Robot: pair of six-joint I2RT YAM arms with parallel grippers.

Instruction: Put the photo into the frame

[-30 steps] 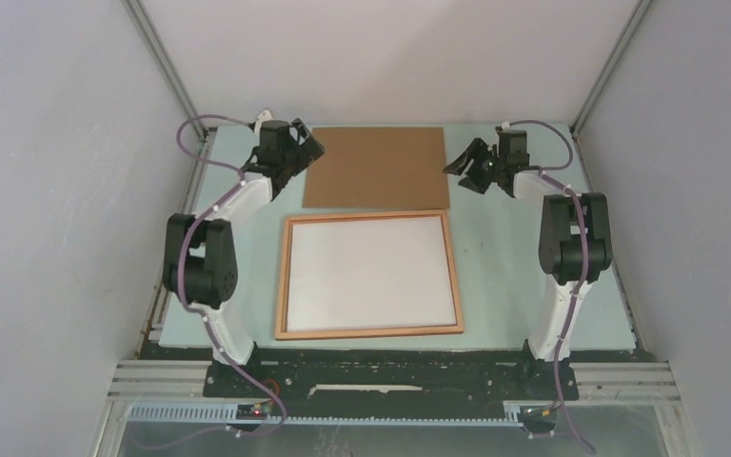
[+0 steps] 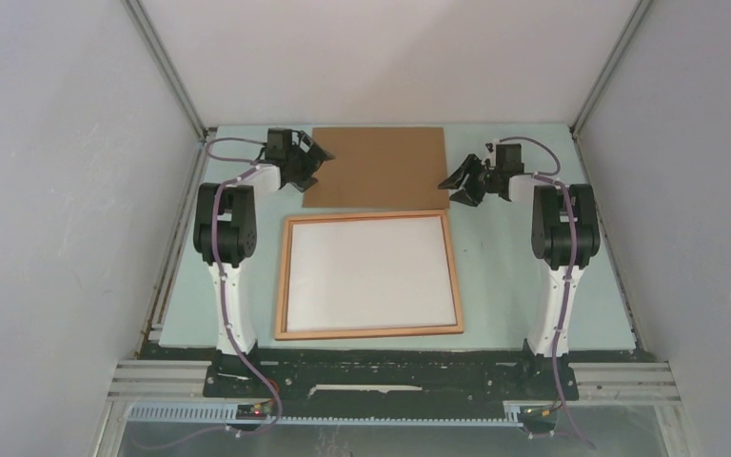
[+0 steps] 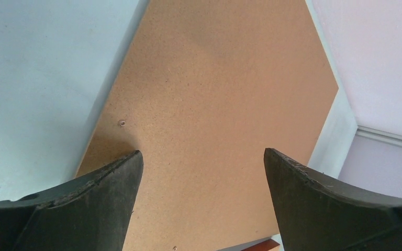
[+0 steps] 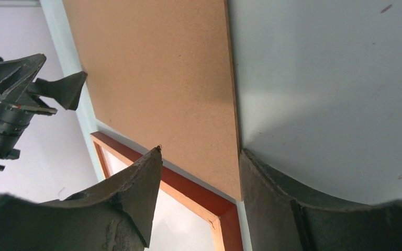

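A flat brown board (image 2: pixel 381 167) lies on the table behind the wooden frame (image 2: pixel 455 276). White surface (image 2: pixel 371 276) fills the inside of that frame; whether it is the photo, I cannot tell. My left gripper (image 2: pixel 320 166) is open at the board's left edge, its fingers (image 3: pixel 330 204) wide apart with the board, pale table and wall visible beyond them. At the board's right edge, my right gripper stands part open. One fingertip (image 4: pixel 247 162) is just outside that edge, and the other appears over the board. Neither gripper holds anything visible.
A narrow gap parts the board from the frame's back rail (image 4: pixel 183 183). Pale table (image 2: pixel 504 295) is clear to the right of the frame. Walls close in at the left, right and back.
My left gripper has moved right and lower onto the board's left edge. The right gripper has come slightly left and lower at the right edge. Board and frame look unmoved.
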